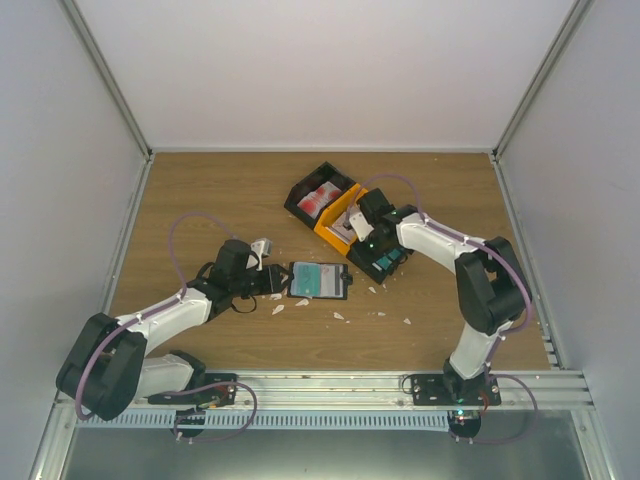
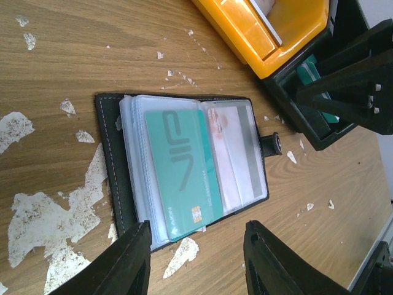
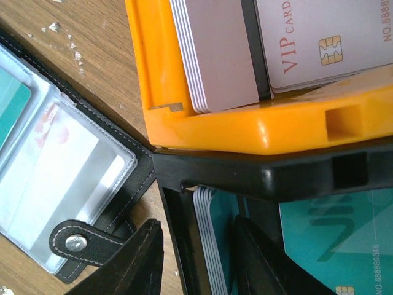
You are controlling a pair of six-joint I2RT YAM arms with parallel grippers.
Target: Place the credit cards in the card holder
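Observation:
The black card holder (image 2: 245,153) lies spread on the table with clear sleeves; a teal card (image 2: 184,166) sits in its left sleeve, while the right sleeve looks mostly clear. My left gripper is open at the holder's near edge, nothing between its fingers. At the black box (image 3: 178,246), my right gripper has its fingers (image 3: 144,252) visibly apart, over the box's left wall and a stack of teal cards (image 3: 212,252). Whether it grips any of these cannot be told. Another teal card (image 3: 334,233) lies in the adjoining compartment.
The orange box (image 3: 153,92) with pale cards (image 3: 221,55) adjoins the black one. Beyond it, another black box (image 1: 300,192) contains red-and-white cards (image 1: 320,198). White worn patches (image 2: 49,221) mark the wood. The table's front and left areas are free.

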